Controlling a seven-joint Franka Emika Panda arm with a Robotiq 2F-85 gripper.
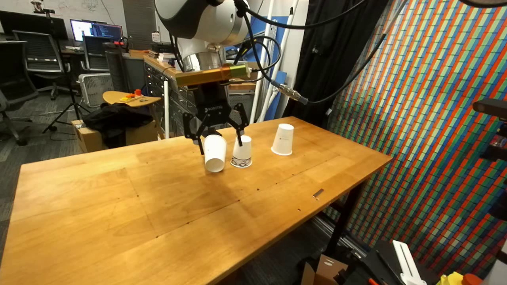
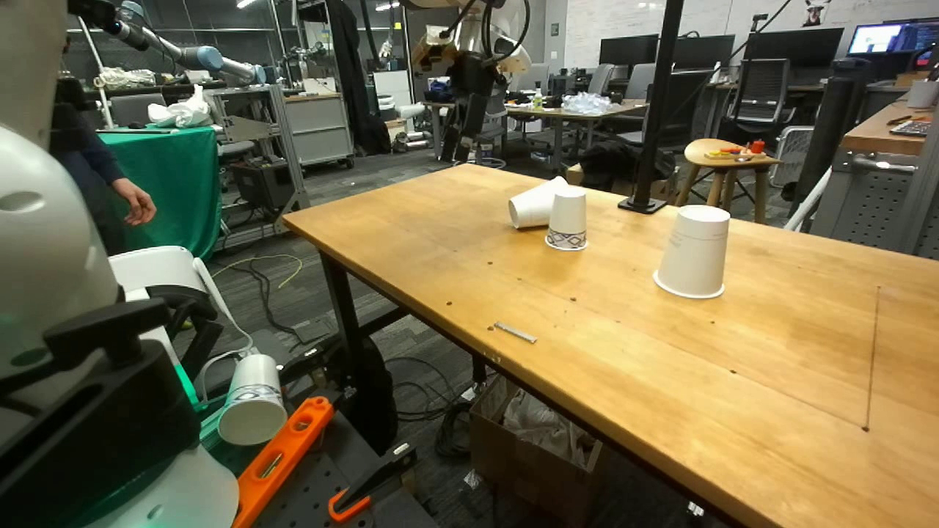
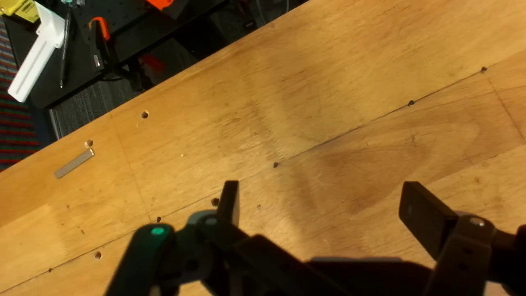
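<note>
My gripper is open, fingers pointing down and well apart, with only bare tabletop showing between them in the wrist view. A plain white paper cup lies on its side, its base toward exterior view 1. Close by it stands an upside-down white cup with a patterned band; in exterior view 2 this patterned cup partly covers the lying cup. Apart from both, a larger white cup rests upside down. None of these cups appears in the wrist view.
The wooden table is wide and mostly bare. A small metal strip lies near one edge. In exterior view 2, a black pole rises from a base at the table's far side. Another cup is off the table.
</note>
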